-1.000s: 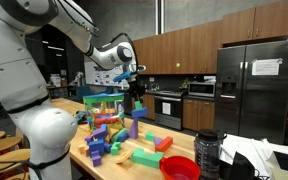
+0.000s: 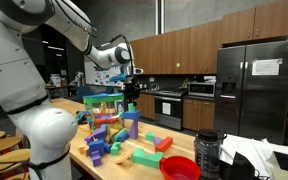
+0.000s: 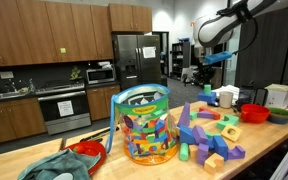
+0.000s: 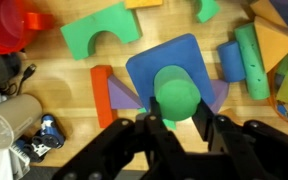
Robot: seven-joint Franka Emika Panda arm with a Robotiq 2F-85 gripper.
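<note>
A green cylinder (image 4: 176, 93) stands end-on to the wrist camera, with my gripper shut on it. Directly beneath it is a square blue block (image 4: 144, 72); whether the two are joined cannot be told. Purple corners (image 4: 122, 95) stick out from under the blue block on both sides. In exterior view 1 the blue block (image 2: 131, 116) hangs below the gripper, just above an upright purple block (image 2: 133, 130); contact between them is unclear.
A green arch (image 4: 99, 30), a red bar (image 4: 101, 95) and a blue cylinder (image 4: 230, 62) lie close around. A red bowl (image 2: 180, 168) and a dark canister (image 2: 207, 152) stand at the right. A clear bin of blocks (image 3: 149, 125) is on the table.
The gripper has shifted left and slightly down in exterior view 1. The green cylinder and the blue block have moved with it, toward the purple block.
</note>
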